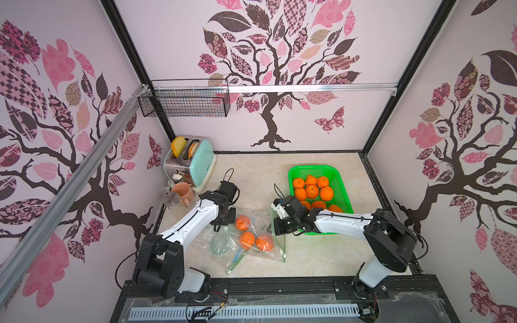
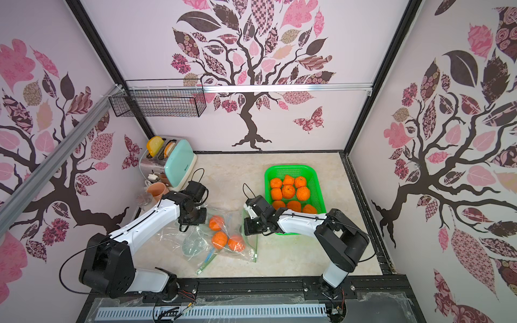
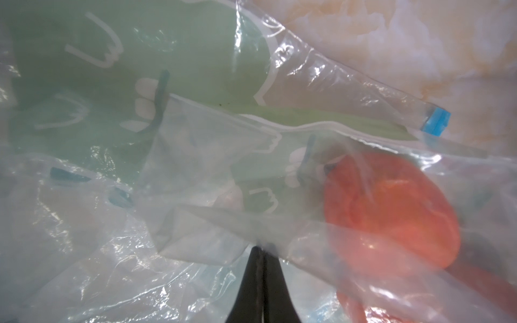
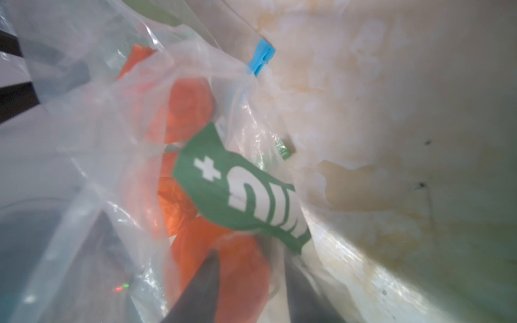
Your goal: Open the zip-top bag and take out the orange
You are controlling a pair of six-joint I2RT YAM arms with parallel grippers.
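Note:
A clear zip bag (image 1: 202, 237) with a pale green print lies in the middle of the table, its film crumpled. Three oranges show through it: a far one (image 1: 243, 222), a middle one (image 1: 247, 240) and a right one (image 1: 264, 243). My left gripper is shut, and the film peaks into a fold at its tips, pinched there. At the bag's right end, by its green-edged strip (image 1: 283, 253), my right gripper stands part open. Beyond its blurred fingers in the right wrist view are an orange (image 4: 237, 269) and film with a green label (image 4: 215, 188).
The green basket (image 1: 344, 185) of oranges stands behind the right arm. At the back left are a turquoise toaster (image 1: 202, 164) and a pinkish mug (image 1: 183, 192). Bare table (image 1: 317, 255) lies in front of the right arm.

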